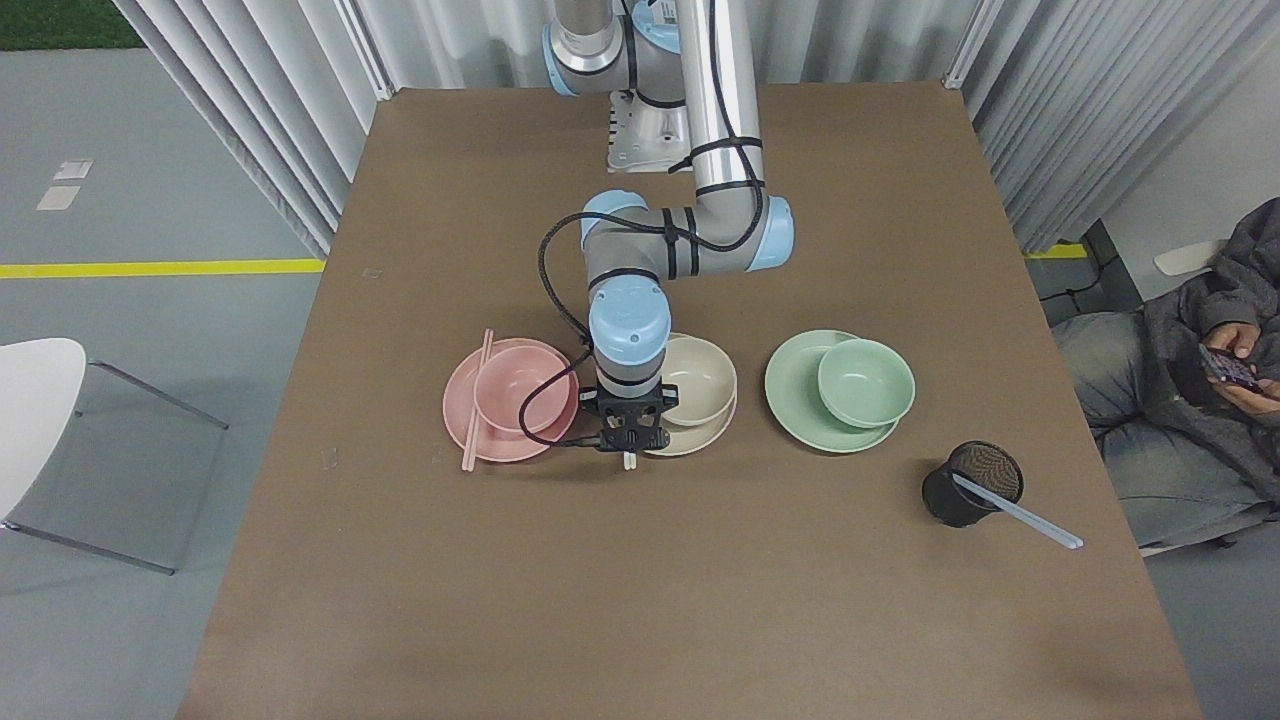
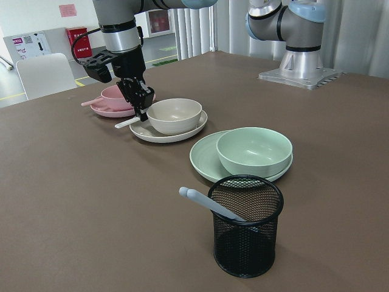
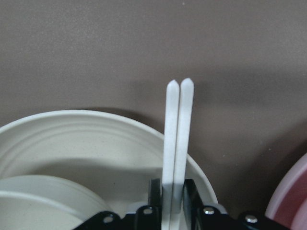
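Note:
My gripper [image 1: 629, 438] is low over the cream plate [image 3: 76, 136], beside the cream bowl [image 2: 174, 112]. In the wrist view two white chopsticks [image 3: 170, 124] lie across the plate's rim, between my black fingers, which are close around them; whether they grip cannot be told. To the left is a pink bowl [image 1: 522, 384] on a pink plate with pink chopsticks [image 1: 471, 432]. To the right, a green bowl [image 1: 866, 382] sits on a green plate [image 1: 793, 390].
A black mesh cup [image 1: 949, 499] holding a light chopstick pair stands front right. The front of the table [image 1: 632, 600] is otherwise clear. A person sits at the right edge.

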